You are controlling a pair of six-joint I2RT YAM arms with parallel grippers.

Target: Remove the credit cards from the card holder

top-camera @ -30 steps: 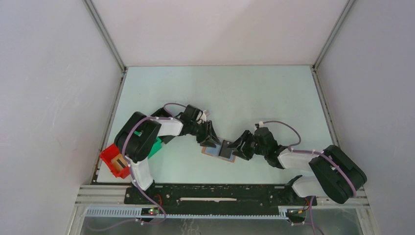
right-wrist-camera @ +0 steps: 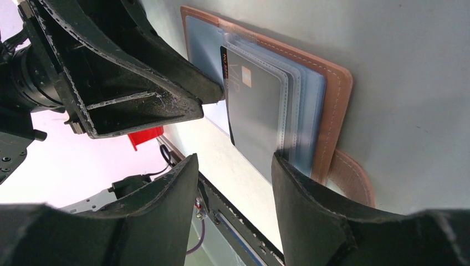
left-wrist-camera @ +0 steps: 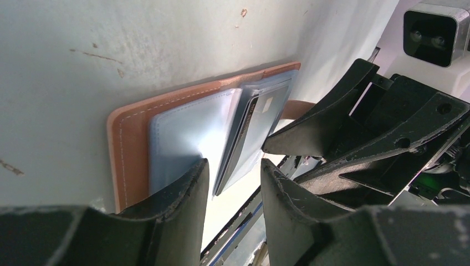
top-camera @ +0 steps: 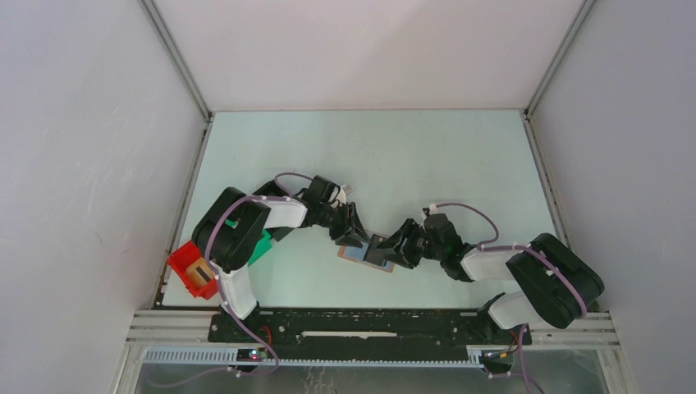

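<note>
The brown card holder (top-camera: 367, 250) lies opened out on the table, its clear sleeves facing up. A dark grey card (right-wrist-camera: 256, 94) with a chip and a black edge strip sits in a clear sleeve on its right half. My left gripper (top-camera: 354, 243) is over the holder's left half; in the left wrist view its fingers (left-wrist-camera: 188, 191) stand apart, one in front of the pale sleeve (left-wrist-camera: 191, 138). Over the right half, my right gripper (top-camera: 402, 254) has its fingers parted; one finger (right-wrist-camera: 291, 183) reaches the sleeve edges beside the card. Nothing shows gripped in either.
A red box (top-camera: 194, 271) stands at the left, with a green container (top-camera: 261, 247) and a black box (top-camera: 277, 232) close by, partly under the left arm. The table's back and middle (top-camera: 394, 156) are clear.
My right gripper and arm have shifted slightly left over the holder's right half. The left arm and the holder look unmoved.
</note>
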